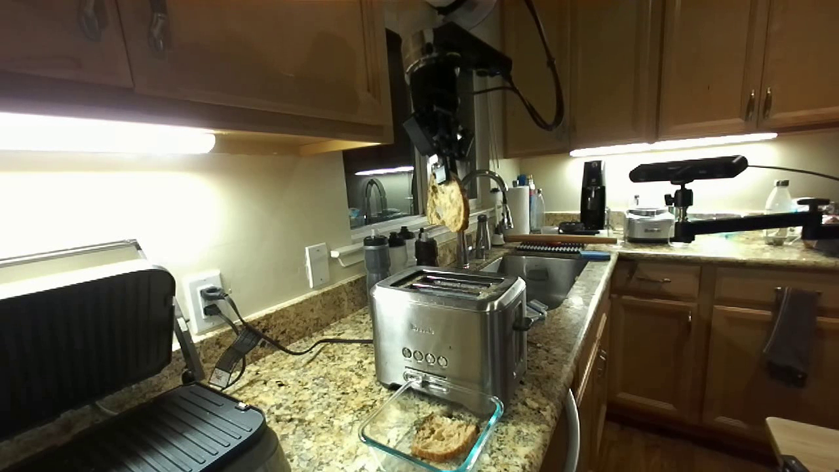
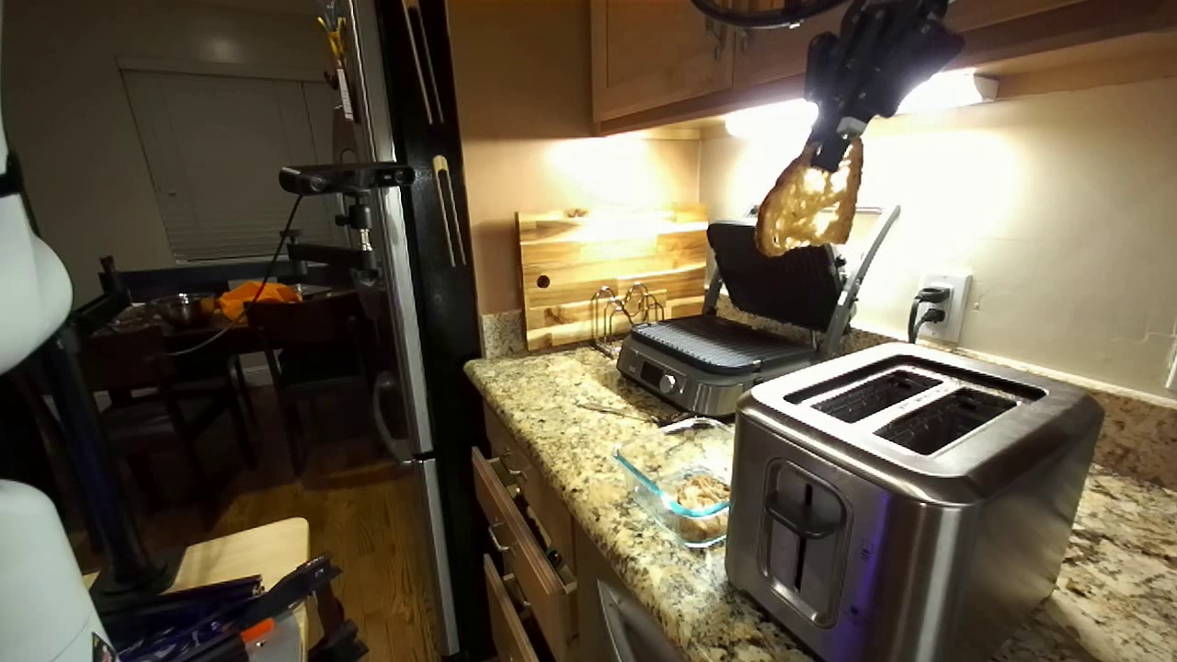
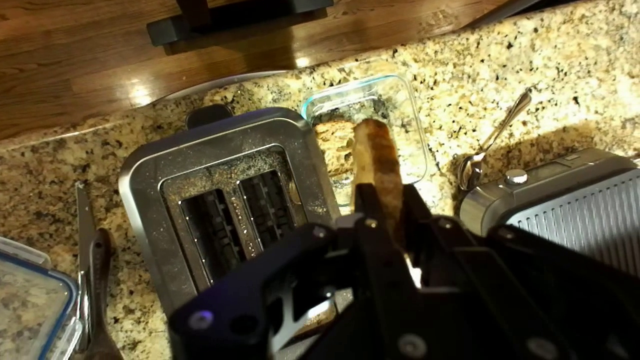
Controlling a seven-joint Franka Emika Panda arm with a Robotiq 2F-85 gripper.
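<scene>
A browned slice of bread (image 1: 448, 204) hangs upright in the air above the toaster (image 1: 448, 334), clear of its top. My gripper (image 2: 835, 154) is shut on the slice's upper edge, and its dark fingers pinch it from both faces. Seen from the wrist, the held slice (image 3: 379, 159) shows edge-on. Both slots of the toaster (image 3: 141, 198) look empty there. A second slice of bread (image 1: 444, 437) lies flat inside the glass dish (image 1: 377, 417), just in front of the toaster.
An open grill press (image 2: 706, 359) stands beyond the dish, with a spoon (image 3: 501, 135) on the counter beside it. In the wrist view, a knife (image 3: 86, 228) and a blue-edged lid (image 3: 69, 288) lie on the toaster's other side. Bottles (image 1: 377, 255) stand by the wall.
</scene>
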